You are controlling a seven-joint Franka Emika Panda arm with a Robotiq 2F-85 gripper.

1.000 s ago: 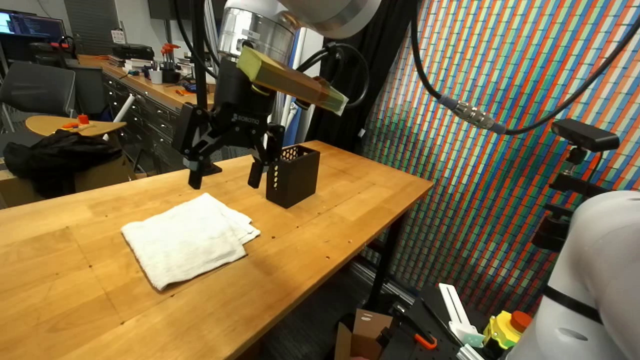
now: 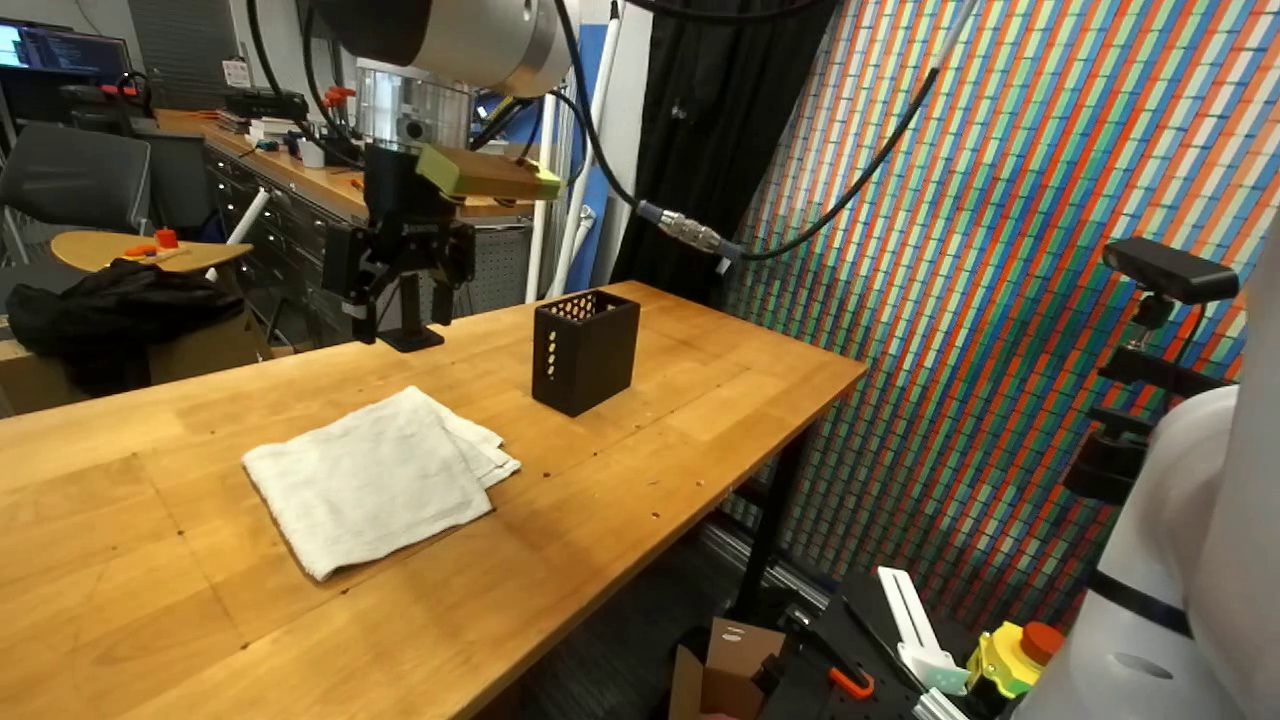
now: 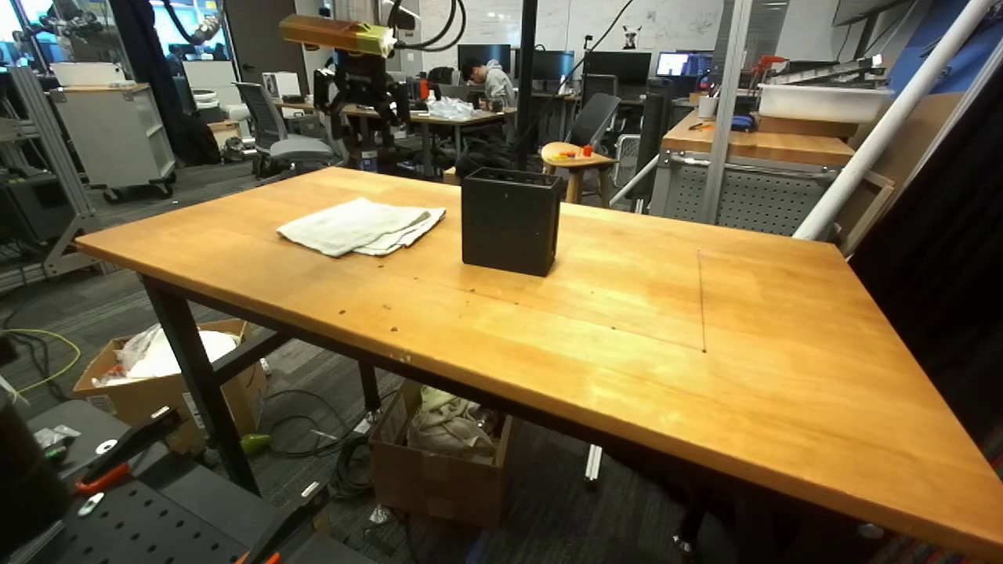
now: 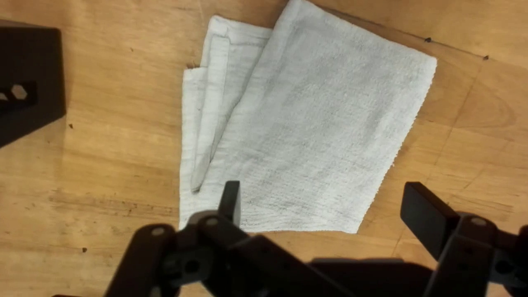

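Observation:
A white cloth (image 2: 378,480) lies folded on the wooden table, with smaller folded layers sticking out along one side. In the wrist view the cloth (image 4: 317,123) fills the middle, and one finger overlaps its lower edge from above. My gripper (image 2: 393,314) hangs well above the table, fingers pointing down and spread wide. Nothing is between the finger pads. The second exterior view shows the gripper (image 3: 368,127) high beyond the table's far edge line, clear of the cloth (image 3: 362,226).
A black open-topped box (image 2: 585,354) with a perforated side stands upright beside the cloth. The wooden table (image 3: 752,395) is otherwise bare, with wide free room past the box. A black stand (image 2: 411,336) rises near the table's back edge.
Cloth and box have stayed put.

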